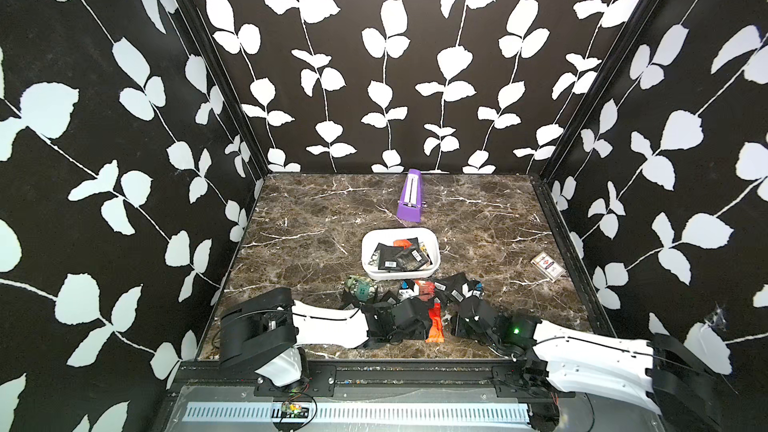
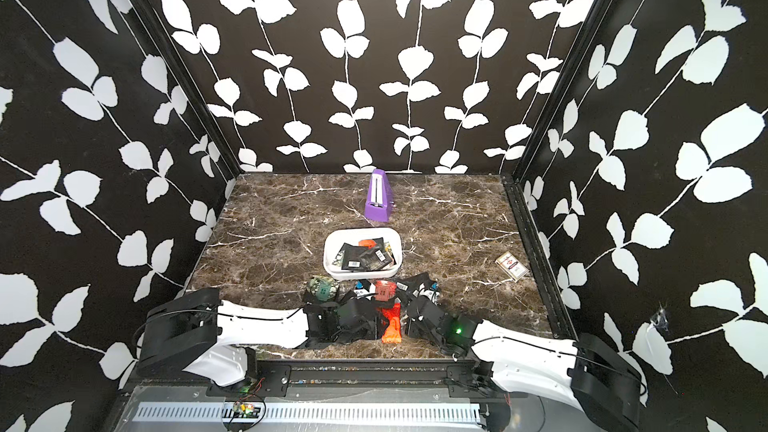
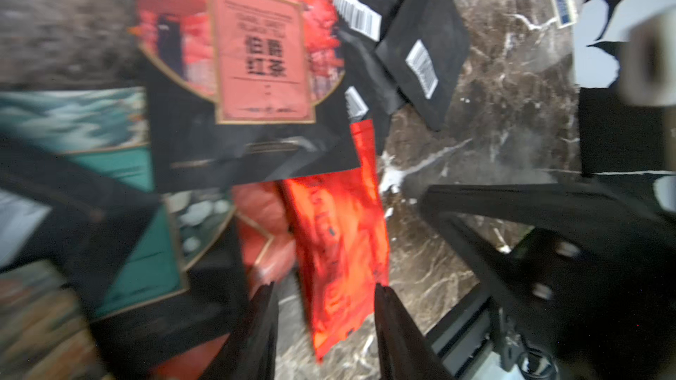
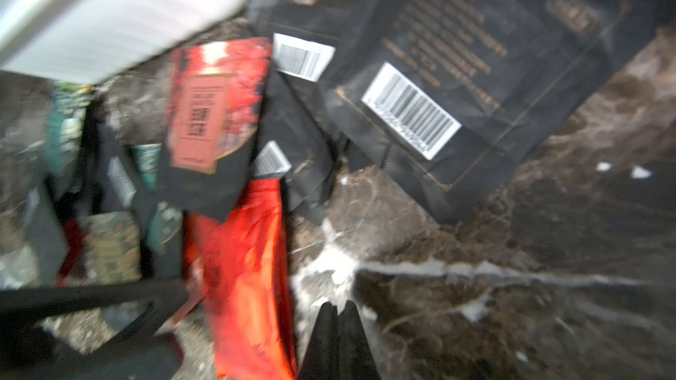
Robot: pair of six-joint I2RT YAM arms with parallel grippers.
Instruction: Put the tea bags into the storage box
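Note:
A white storage box [image 1: 369, 260] holds several dark and orange tea bags. In front of it lies a pile of tea bags [image 2: 323, 289], dark, green and red, with an orange packet [image 3: 338, 239] at its near middle. My left gripper is over the orange packet, fingers apart, nothing seen lifted between them. My right gripper is shut just to the right of the orange packet, nothing visible between its fingertips. Both wrist views are partly blurred.
A purple object [image 1: 409, 209] stands at the back middle. A small card box [image 1: 549, 266] lies on the right. Apart from the purple object and the small card box, the back and sides of the marble table are clear. Patterned walls enclose it.

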